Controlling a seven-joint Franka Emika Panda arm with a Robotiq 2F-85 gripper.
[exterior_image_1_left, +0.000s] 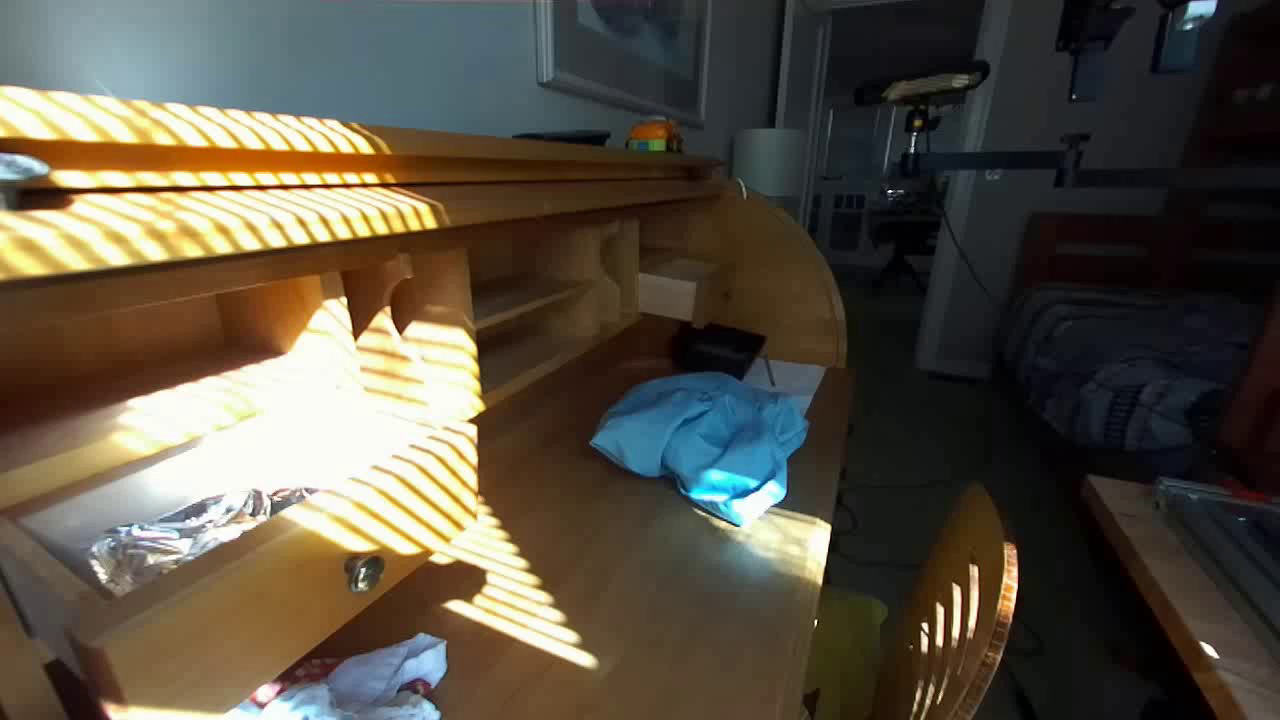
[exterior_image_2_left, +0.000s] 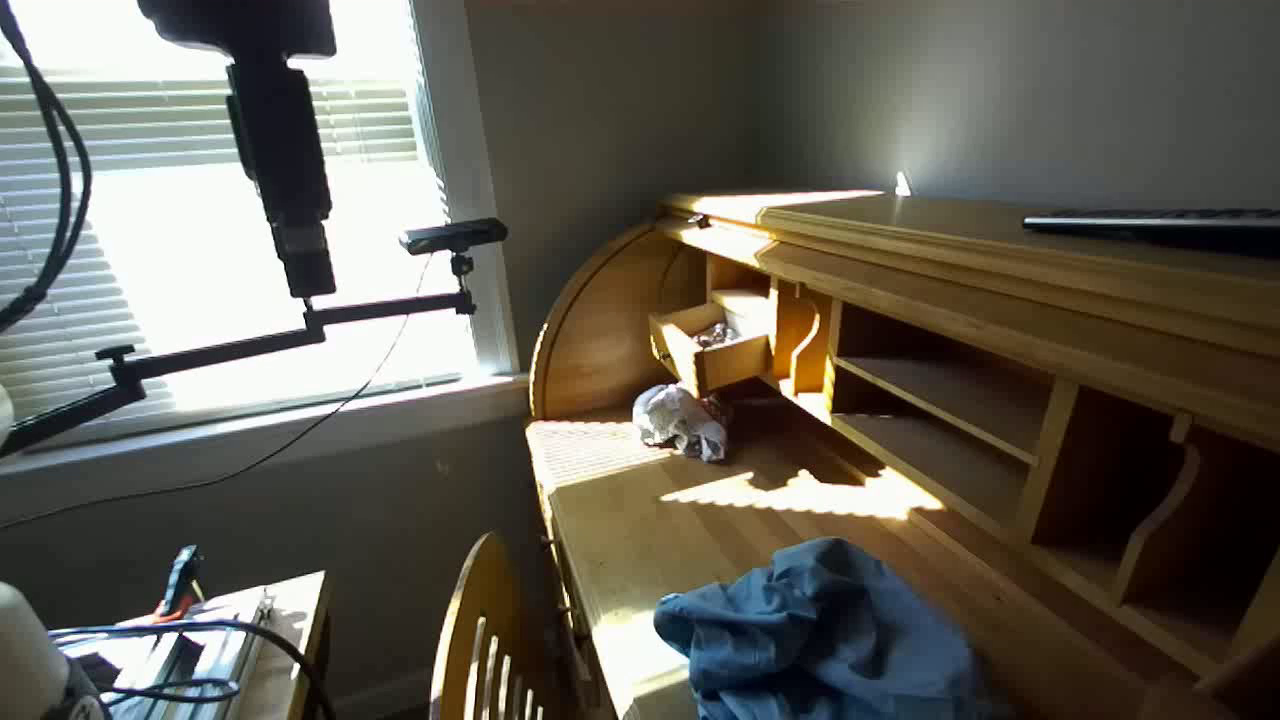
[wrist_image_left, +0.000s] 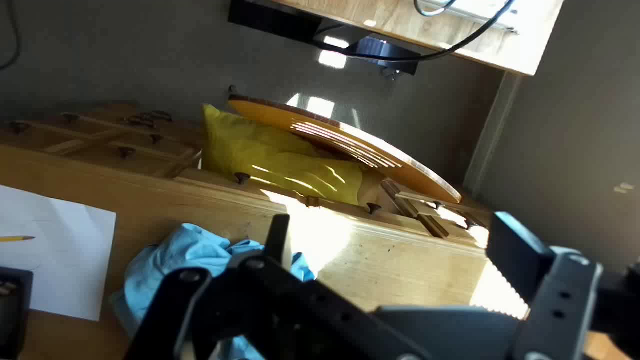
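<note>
In the wrist view my gripper stands open above the desk, its two fingers wide apart with nothing between them. Exterior view 2 has the gripper hanging at upper left in front of the window, well clear of the desk. A crumpled blue cloth lies on the desktop, partly hidden by my gripper in the wrist view. Farther along the desk rests a bunched white cloth with some red on it. Beside it, a small drawer is pulled out, with a shiny crinkled wrapper inside.
White paper with a pencil on it lies near a black tray-like object. A wooden chair with a yellow cushion faces the desk. Cubbies line its back. Bare desktop separates the cloths.
</note>
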